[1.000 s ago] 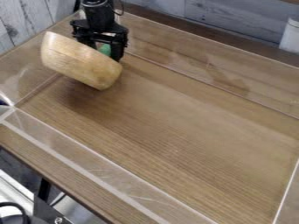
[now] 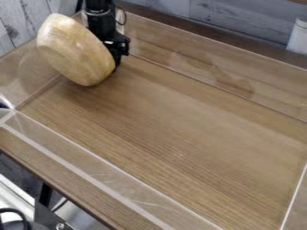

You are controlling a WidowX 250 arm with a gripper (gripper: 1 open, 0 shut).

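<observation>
A pale wooden bowl [image 2: 70, 47] is tipped steeply up on its side at the back left of the table, with its rounded underside toward the camera. My black gripper [image 2: 106, 40] is just behind and right of it, shut, with its fingertips largely hidden by the bowl. I cannot see clearly where the fingers meet the bowl, or what else may be behind it.
The wooden tabletop [image 2: 180, 135] is clear across the middle and right, with clear tape strips along its edges. A white cylinder [image 2: 303, 34] stands at the back right beside the grey plank wall [image 2: 234, 13]. Cables lie below the front left edge.
The bowl has moved up and tilted more upright, and my gripper has shifted slightly with it. The green object that showed behind the bowl is now hidden.
</observation>
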